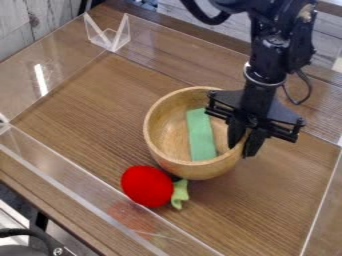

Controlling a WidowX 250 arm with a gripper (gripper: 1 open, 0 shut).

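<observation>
A tan bowl [166,123] sits in the middle of the table with a green block [202,133] inside it. My black gripper [249,135] is at the bowl's right side, its fingertips at or over the rim; I cannot tell whether they grip it. A red object with a green top [147,185], like a toy vegetable, lies just below the bowl at the lower left.
The wooden table [80,110] is mostly clear to the left and at the lower right. A small clear plastic piece [104,32] stands at the back left. Dark cables hang above the arm.
</observation>
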